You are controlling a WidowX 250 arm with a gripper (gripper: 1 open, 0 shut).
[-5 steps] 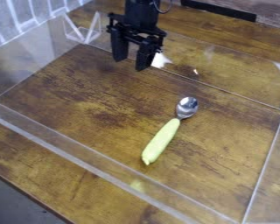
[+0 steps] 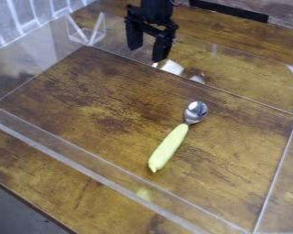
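Note:
The black robot gripper (image 2: pixel 149 41) hangs at the top middle of the view, over the far edge of the clear-walled work area; whether its fingers are open or shut is too small and dark to tell. A spoon (image 2: pixel 196 112) with a pale yellow-green handle (image 2: pixel 168 147) lies on the wooden surface at centre right, well apart from the gripper. Just below the gripper is a small white object (image 2: pixel 170 68), partly hard to make out.
Low transparent walls (image 2: pixel 76 182) surround the wooden table area (image 2: pixel 81 119). The middle and left of the surface are clear. A grey wall with white lines stands at the top left, beyond the area.
The gripper has moved up and back in the view, away from the spoon, uncovering more of the white object below it. The spoon has not moved.

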